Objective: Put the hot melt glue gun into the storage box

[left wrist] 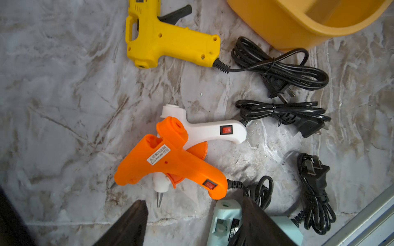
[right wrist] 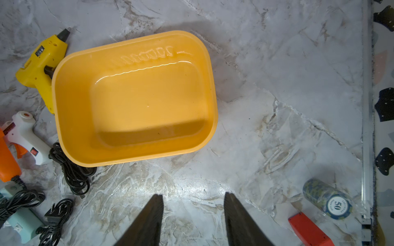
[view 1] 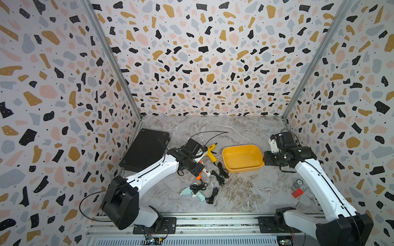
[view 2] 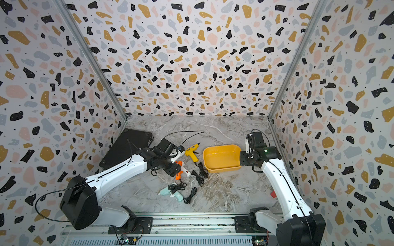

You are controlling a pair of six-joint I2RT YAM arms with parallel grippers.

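Note:
A yellow glue gun lies just left of the yellow-orange storage box, which stands empty. An orange glue gun rests across a white glue gun to its front left. Nearest the front edge are light green glue gun parts, partly covered by a black cord. My left gripper hovers above the guns, its blurred fingers apart with no object gripped. To the right of the box, my right gripper is over the table, fingers apart and nothing between them.
Bundled black cords with plugs lie between the guns and the box. A dark flat case occupies the left side. At the right are a wrapped roll of poker chips and a red block. Bare marble lies behind the box.

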